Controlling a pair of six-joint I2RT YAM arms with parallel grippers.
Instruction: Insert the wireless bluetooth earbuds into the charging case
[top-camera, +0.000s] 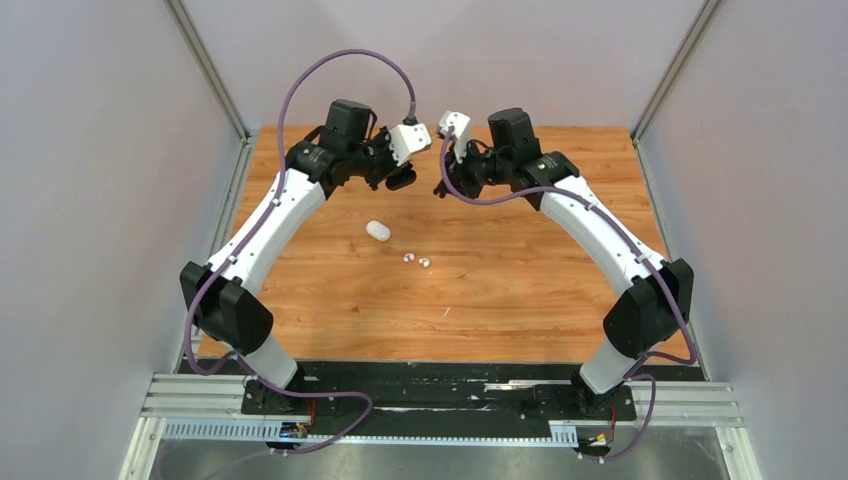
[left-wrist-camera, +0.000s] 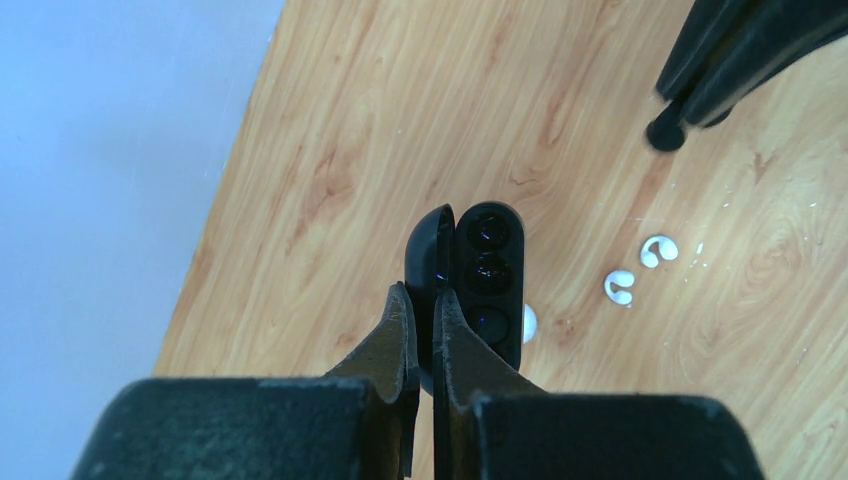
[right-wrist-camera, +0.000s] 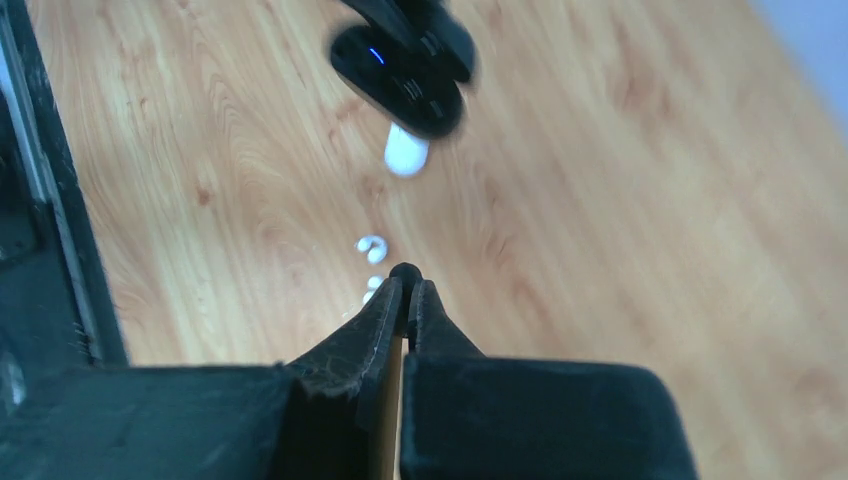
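Observation:
My left gripper is shut on the open black charging case (left-wrist-camera: 488, 270), held above the table by its edge; its dark slots show in the left wrist view. My right gripper is shut on a small black earbud, a little right of the case in the top view (top-camera: 440, 190). Two small white earbuds lie on the table below, one (left-wrist-camera: 657, 250) beside the other (left-wrist-camera: 618, 287). A white oval object (top-camera: 378, 230) lies up-left of them, partly hidden behind the case in both wrist views.
The wooden table (top-camera: 520, 280) is otherwise bare, with wide room on the right and at the front. Walls surround it on the sides and back, and a dark rail runs along the front edge.

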